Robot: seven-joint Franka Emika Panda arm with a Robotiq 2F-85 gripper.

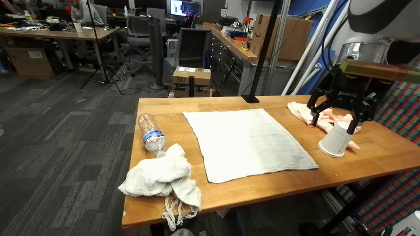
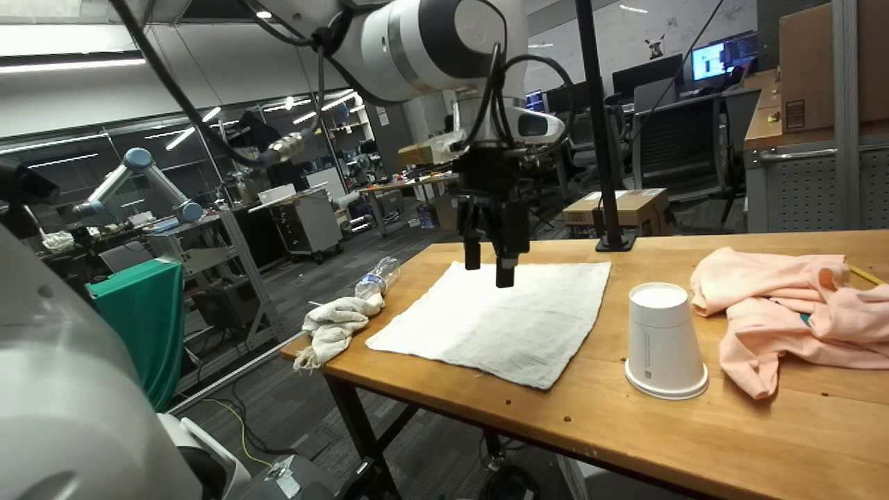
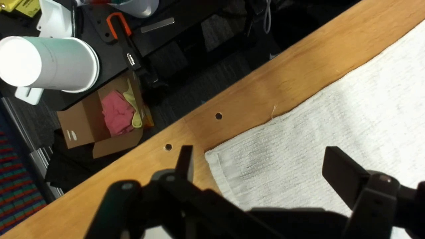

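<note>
My gripper stands open above the table, its fingers (image 3: 337,171) wide apart with nothing held between them. Below, in the wrist view, one corner of a flat white cloth (image 3: 302,151) shows between the fingers. Exterior view 1 has that cloth (image 1: 248,141) spread across the middle of the table. An upside-down white paper cup (image 2: 664,350) stands to its right, near a crumpled pink cloth (image 2: 800,308). In exterior view 1 a finger overlaps the cup's top, but exterior view 2 shows the gripper (image 2: 489,267) apart from the cup.
A clear plastic bottle (image 1: 151,133) lies at the table's left side, its cap against a bunched white cloth (image 1: 161,175) with fringes. A black post (image 1: 258,67) rises from the back edge. Bare wood (image 1: 173,114) shows around the flat cloth.
</note>
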